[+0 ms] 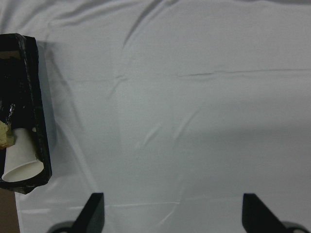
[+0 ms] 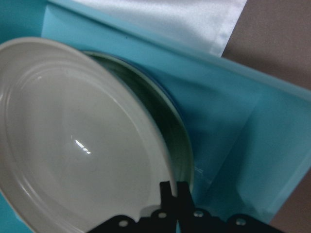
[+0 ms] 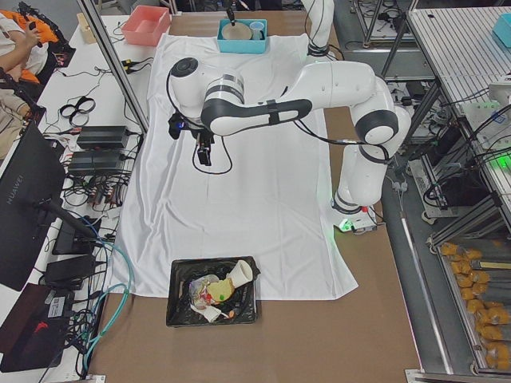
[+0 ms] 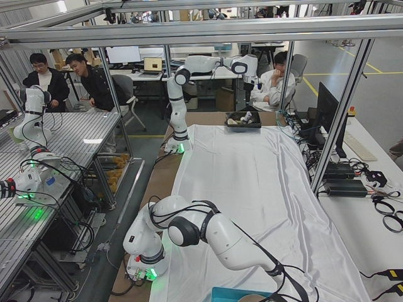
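Note:
In the right wrist view my right gripper is shut on the rim of a cream plate point(image 2: 82, 145), which sits inside the blue bin point(image 2: 233, 116) over a green dish point(image 2: 177, 141). The camera left view shows that bin point(image 3: 241, 45) at the far end of the cloth, with a blue cup point(image 3: 257, 30). My left gripper is open with nothing between its fingers, above the white cloth. A black tray point(image 3: 211, 315) at the near end holds a white cup point(image 3: 241, 273) and food scraps.
The middle of the white cloth point(image 3: 239, 215) is clear. A pink container point(image 3: 145, 25) stands on the side table at back left. Metal posts, monitors and cables line the left side; people sit beside the workspace.

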